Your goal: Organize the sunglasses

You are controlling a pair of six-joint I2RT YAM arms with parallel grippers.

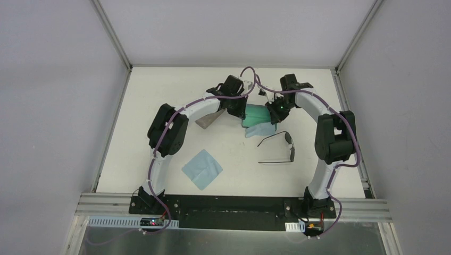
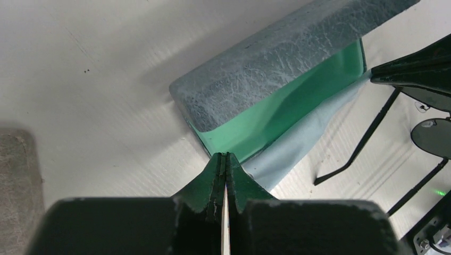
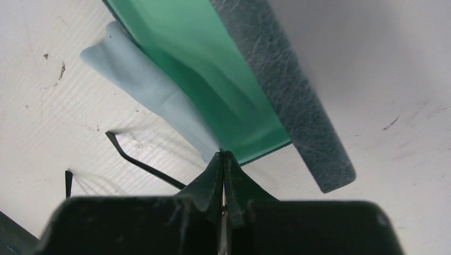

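An open case lies between my two grippers, its green lining (image 1: 256, 116) facing up and its grey lid (image 2: 276, 64) raised at the back. Along its front edge droops a light blue cloth (image 3: 154, 95). My right gripper is shut on one end of that cloth, at the case's right front corner. The cloth's left end hangs loose over the front. By the left front corner, my left gripper is shut, with no cloth visible between its fingertips. Sunglasses (image 1: 292, 152) lie unfolded in front of the case, arms pointing left.
A second, brownish-grey case (image 1: 209, 119) rests partly under the left arm. Another light blue cloth (image 1: 202, 169) lies flat near the front left. Bare white tabletop (image 1: 239, 170) stretches behind the cases.
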